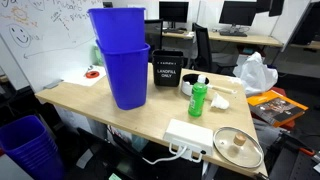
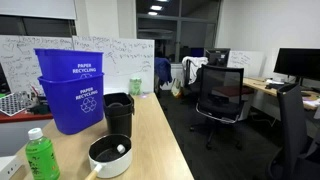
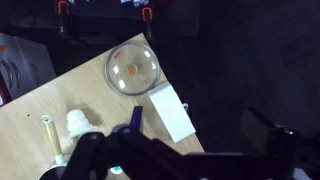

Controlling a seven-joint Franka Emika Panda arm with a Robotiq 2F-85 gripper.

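My gripper stands open over the table edge in the wrist view, with nothing visible between its dark, widely spaced fingers. A round glass lid with a wooden knob (image 3: 132, 68) lies flat on the table, apart from the gripper. Beside it is a white rectangular box with a cable (image 1: 188, 138). The white pot (image 2: 110, 157) has a pale handle and something small and white inside. A green bottle (image 1: 197, 98) stands upright near the pot. Between pot and lid lies a crumpled white item (image 3: 78, 122).
Stacked blue recycling bins (image 1: 127, 75) and a black landfill bin (image 1: 168, 68) stand on the table. A white plastic bag (image 1: 256, 75) and an orange printed sheet (image 1: 275, 107) lie to the right. Bare wood (image 2: 155, 150) shows right of the pot. Office chairs surround the area.
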